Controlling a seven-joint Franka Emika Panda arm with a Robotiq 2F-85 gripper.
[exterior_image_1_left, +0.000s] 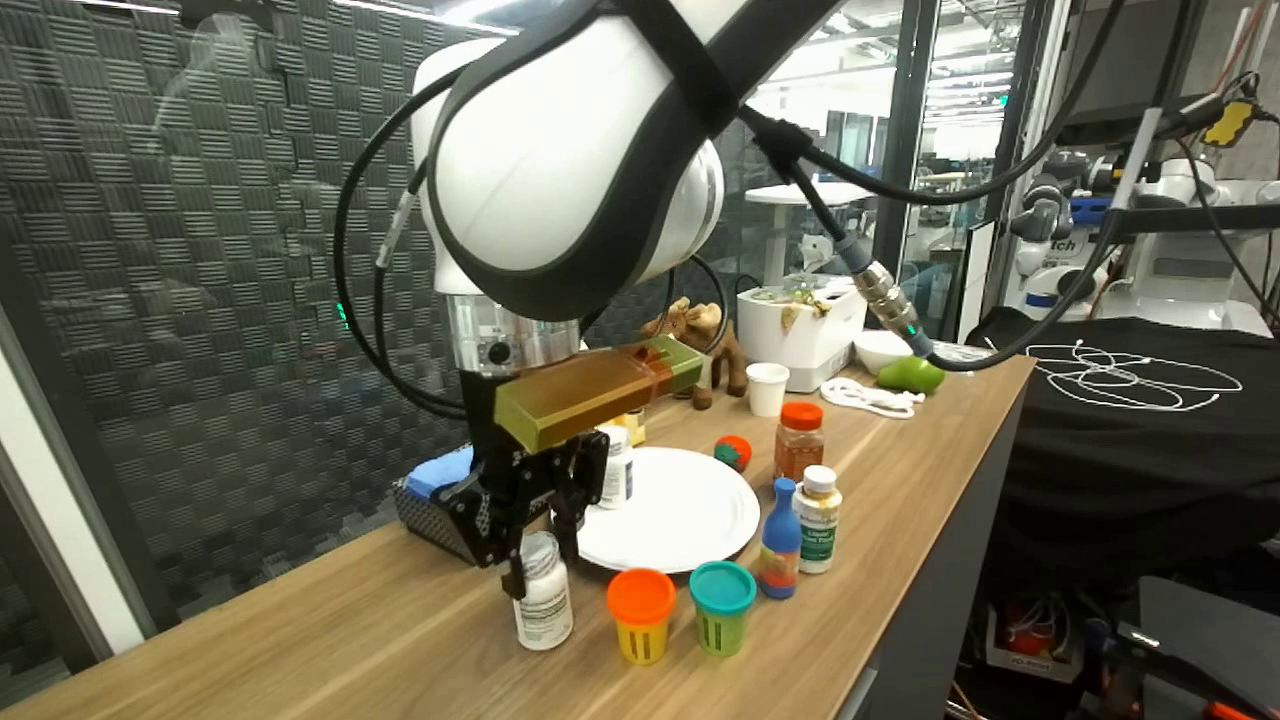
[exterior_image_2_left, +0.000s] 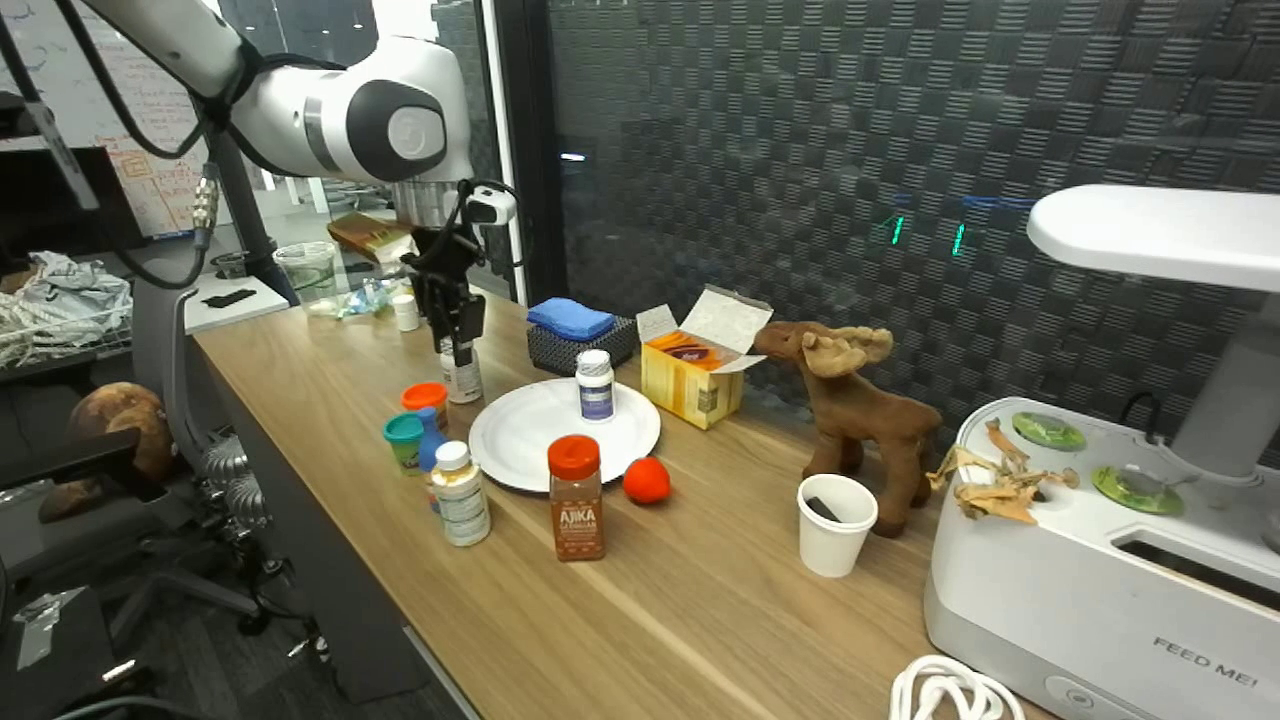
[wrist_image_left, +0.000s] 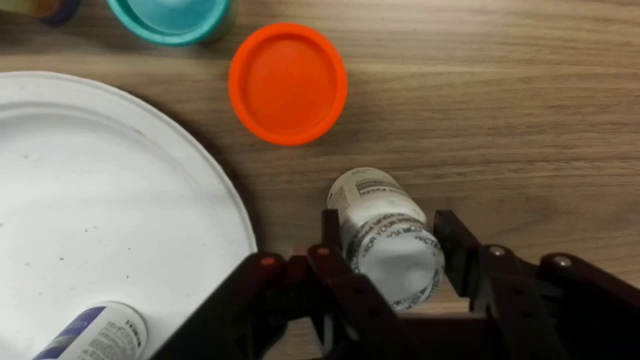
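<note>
A white pill bottle (exterior_image_1_left: 545, 610) stands upright on the wooden table, left of the orange-lidded tub. My gripper (exterior_image_1_left: 543, 566) is down over its top, one finger on each side. Seen from the wrist, the bottle (wrist_image_left: 384, 207) sits between the fingers and the gripper is shut on it near the cap. Its base seems to rest on the table. In the second exterior view the fingers partly hide this bottle (exterior_image_2_left: 461, 379).
Close by are the orange-lidded tub (exterior_image_1_left: 642, 614), the teal-lidded tub (exterior_image_1_left: 722, 607) and a white plate (exterior_image_1_left: 690, 516) carrying another white bottle (exterior_image_1_left: 615, 470). A blue bottle (exterior_image_1_left: 780, 540) and a dark basket (exterior_image_1_left: 438, 524) stand farther off. Table to the left is clear.
</note>
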